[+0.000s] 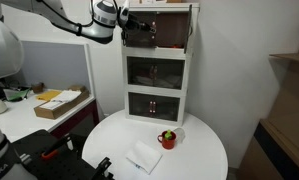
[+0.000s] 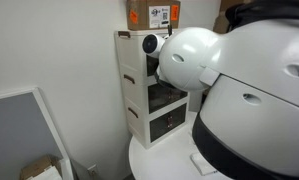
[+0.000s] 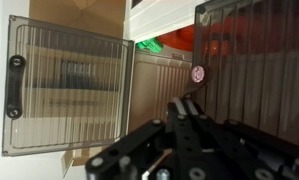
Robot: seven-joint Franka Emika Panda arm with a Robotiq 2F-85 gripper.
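Observation:
A tall white cabinet (image 1: 156, 94) with three tiers of see-through doors stands at the back of the round table. My gripper is at its top tier, with its fingertips close together and nothing visible between them. To the left in the wrist view, a clear door (image 3: 69, 85) with a dark handle stands swung open. On the right, the other clear door (image 3: 254, 75) lies beside the fingertips, with a round pinkish knob (image 3: 198, 74) near its edge. Whether the fingers touch that door I cannot tell. Something red (image 3: 176, 40) and something green (image 3: 150, 45) show inside.
A red mug (image 1: 168, 141) with something green in it and a white cloth or paper (image 1: 144, 156) rest on the white table (image 1: 194, 160). A cardboard box with orange labels (image 2: 154, 14) sits on top of the cabinet. Cardboard boxes (image 1: 62, 103) lie to the left.

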